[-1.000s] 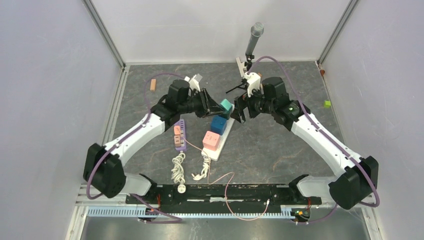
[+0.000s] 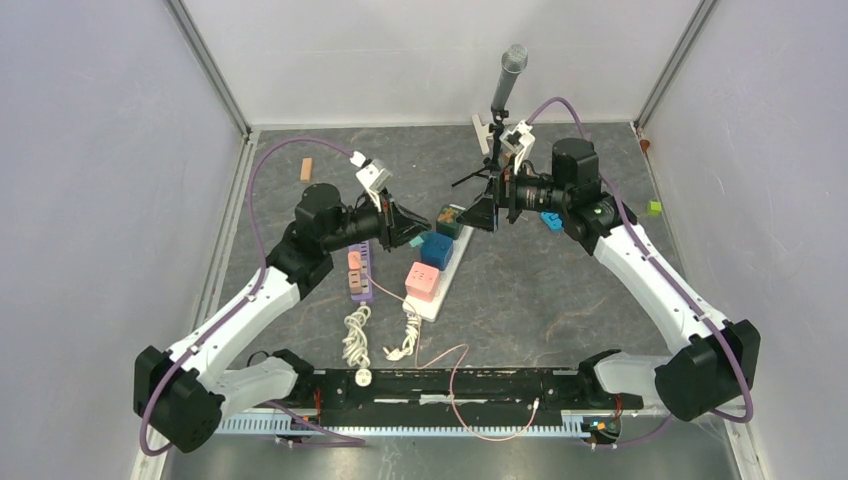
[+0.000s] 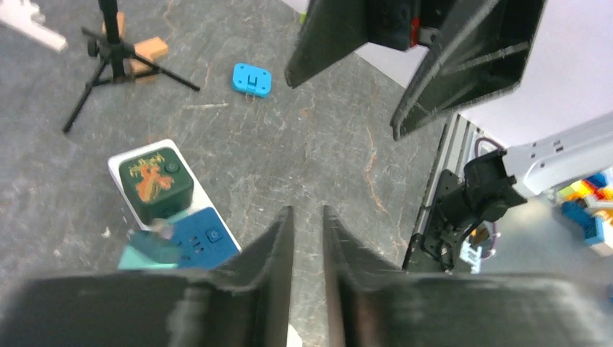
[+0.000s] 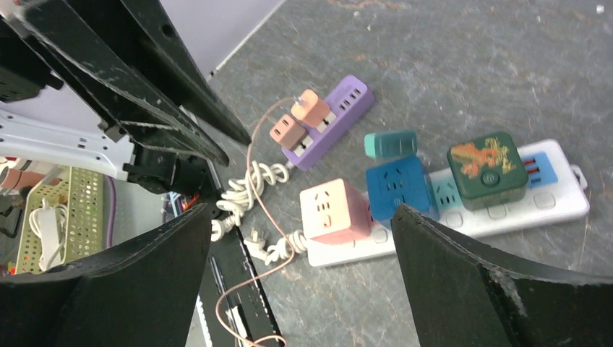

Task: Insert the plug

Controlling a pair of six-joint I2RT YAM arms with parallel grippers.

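Observation:
A white power strip (image 4: 549, 202) carries a pink block (image 2: 422, 280), a blue block (image 2: 437, 251) and a dark green block (image 2: 450, 222). A small teal piece (image 4: 390, 144) is beside the blue block in the right wrist view, partly hidden by my left gripper (image 2: 410, 230) in the top view. The left gripper hangs over that area; its fingers are blurred in its wrist view and its hold is unclear. My right gripper (image 2: 488, 215) stands open to the right, above the strip.
A purple strip (image 4: 348, 101) with plugs and coiled cords lies left. A microphone stand (image 3: 116, 58) stands behind, near a light blue piece (image 3: 251, 78). The right floor is mostly clear.
My left gripper has drawn back leftward, and the teal piece at its fingertips has moved left and is now lower in sight beneath it. The right arm has shifted upward in the top view.

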